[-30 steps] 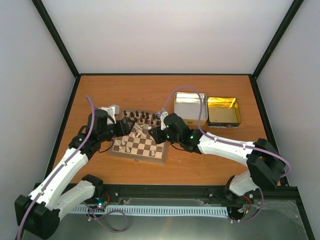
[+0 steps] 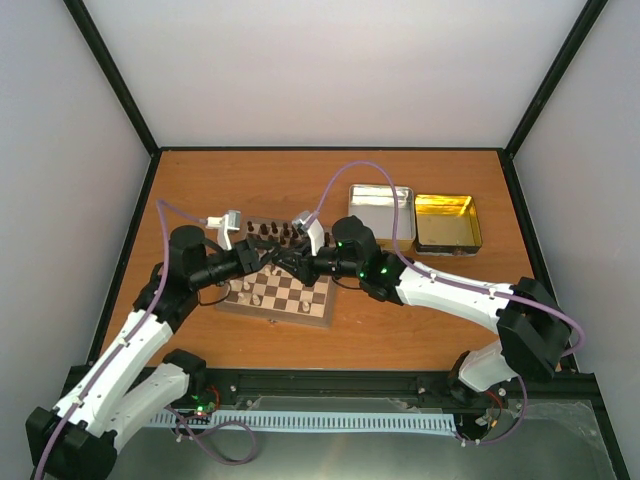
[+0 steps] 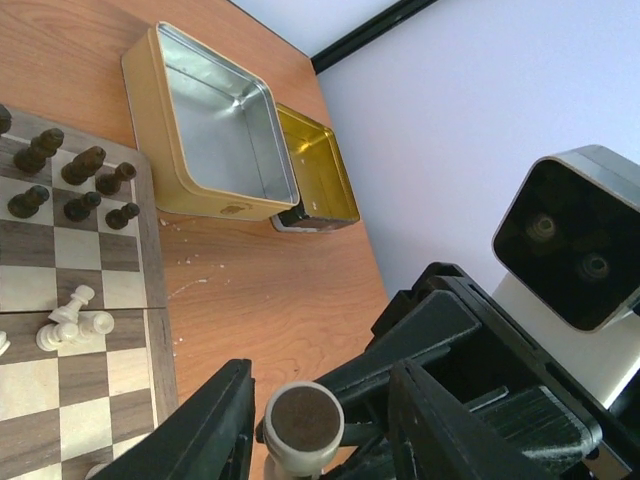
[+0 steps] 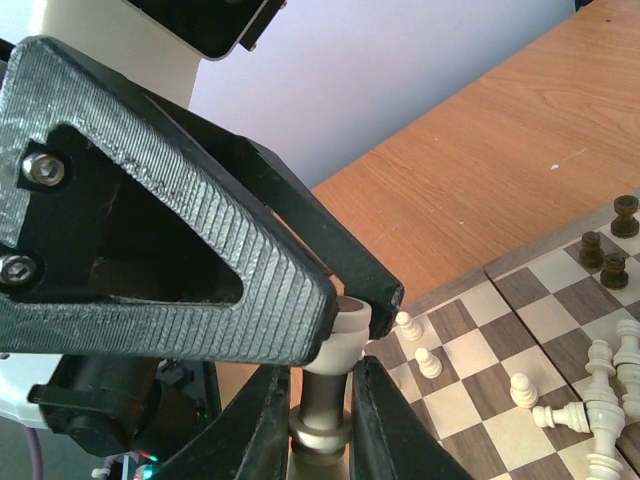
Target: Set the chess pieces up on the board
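Note:
Both grippers meet above the chessboard (image 2: 310, 300). My right gripper is shut on a white chess piece (image 4: 342, 340), seen upright with a dark underside. My left gripper has its fingers part open around the same piece; whether they touch it is unclear. On the board, dark pieces (image 3: 85, 165) stand at the back. White pawns (image 4: 523, 388) stand on the near squares, and several white pieces (image 4: 603, 420) lie on their sides near the middle.
A silver tin (image 2: 380, 205) and a gold tin (image 2: 446, 218) sit at the back right. The wooden table (image 2: 420, 340) is clear in front and at the left.
The two grippers have come together over the board since about a second ago. The right one rose and moved left; the left one shifted slightly.

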